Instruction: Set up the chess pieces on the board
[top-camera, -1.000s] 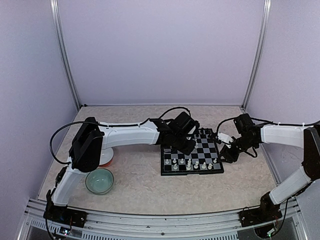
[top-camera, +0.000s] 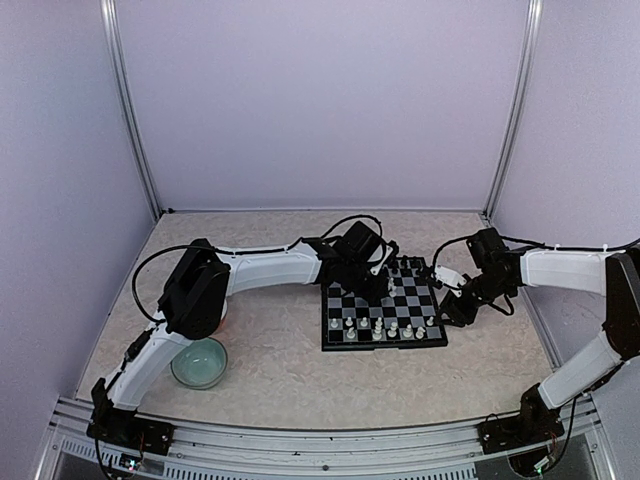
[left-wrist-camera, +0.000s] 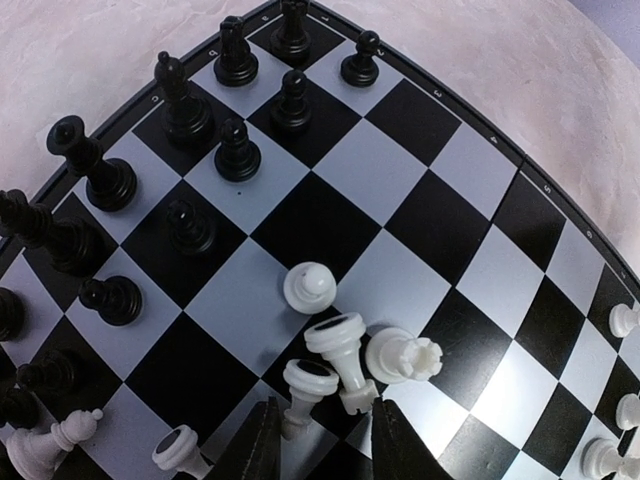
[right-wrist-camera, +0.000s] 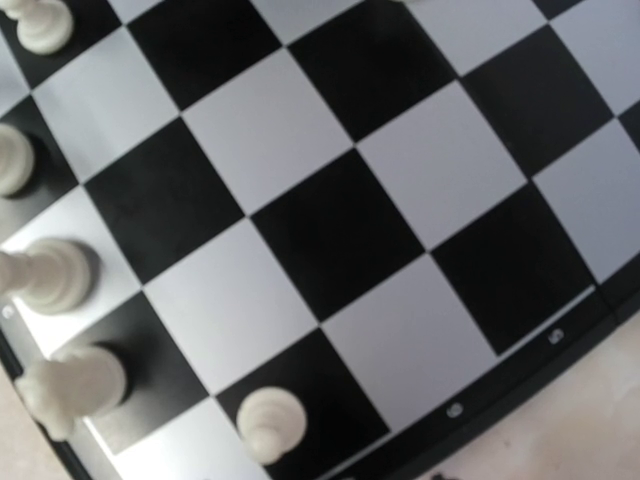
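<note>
My left gripper is part open above the board, its fingers (left-wrist-camera: 257, 440) on either side of a gap. Just beyond them lie a white pawn (left-wrist-camera: 308, 380) and a white piece (left-wrist-camera: 341, 340), both toppled. Beside these are a standing white rook (left-wrist-camera: 402, 356) and a white pawn (left-wrist-camera: 312, 288). Two more white pieces lie at the lower left, including a bishop-like one (left-wrist-camera: 52, 443). Black pieces (left-wrist-camera: 185, 108) stand along the far side. In the top view, my right gripper (top-camera: 452, 320) hangs by the board's right edge; board squares and white pieces show in the right wrist view.
White pieces (top-camera: 378, 328) stand along the near side of the chessboard (top-camera: 385, 345). A lone white pawn (right-wrist-camera: 272, 424) occupies a corner-side square. A green bowl (top-camera: 199, 363) sits at left, with another bowl mostly behind the left arm. The table (top-camera: 290, 385) in front is clear.
The left gripper has come down a little over the white pieces mid-board. Its forearm now covers more of the rear bowl. The right arm looks still.
</note>
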